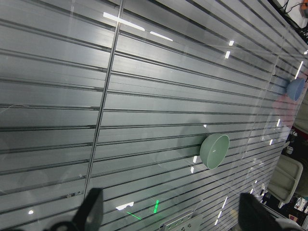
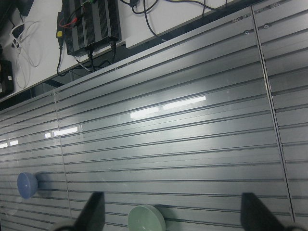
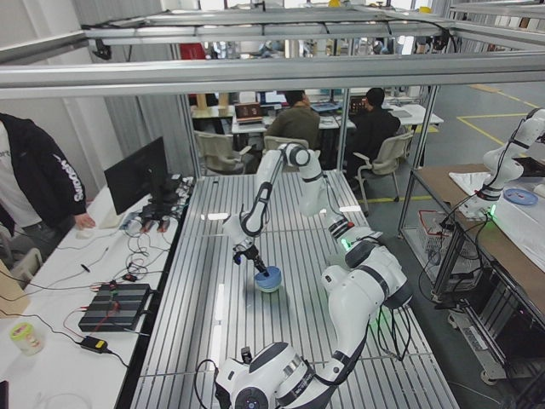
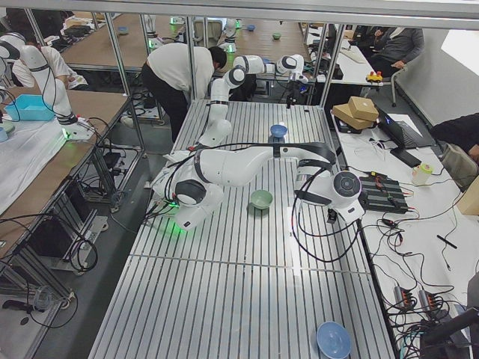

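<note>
In the left wrist view, a green bowl lies on the slatted metal table, with a blue bowl farther right. My left gripper is open above the table, nothing between its fingers. In the right wrist view, the green bowl is at the bottom edge and a blue bowl at left. My right gripper is also open and empty. In the camera right view, another blue bowl sits at the near right.
A white side bench holds black power units, cables, a monitor and a cup. A person stands beside it. Much of the slatted table is clear, though arm links and looping cables hang over its middle.
</note>
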